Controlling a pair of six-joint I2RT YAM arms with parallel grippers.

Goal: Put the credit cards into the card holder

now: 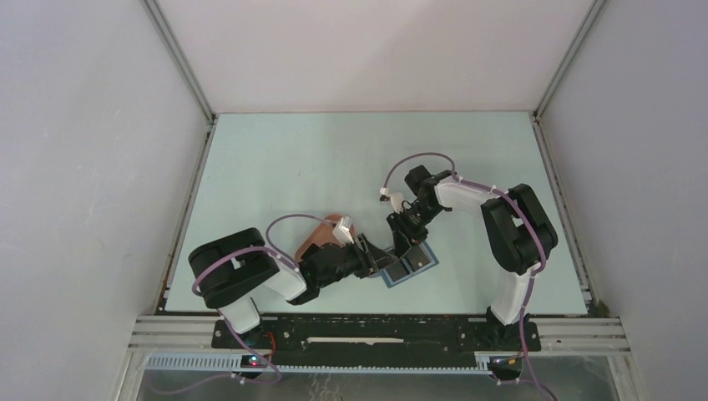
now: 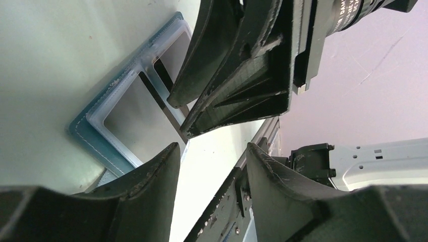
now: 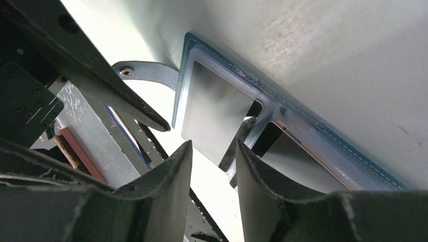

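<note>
The blue card holder point(image 1: 421, 260) with clear pockets lies flat on the table between my grippers; it also fills much of the left wrist view point(image 2: 134, 116) and the right wrist view point(image 3: 217, 108). A thin card-like edge shows along one pocket in the right wrist view. My left gripper is part open at the holder's side, nothing seen between its fingers. My right gripper hangs over the holder, part open, nothing clearly held; in the left wrist view it is above the pockets.
An orange-brown tray point(image 1: 311, 230) lies partly under the left arm. The back of the table point(image 1: 334, 150) is clear. The table's front edge runs close below both arms.
</note>
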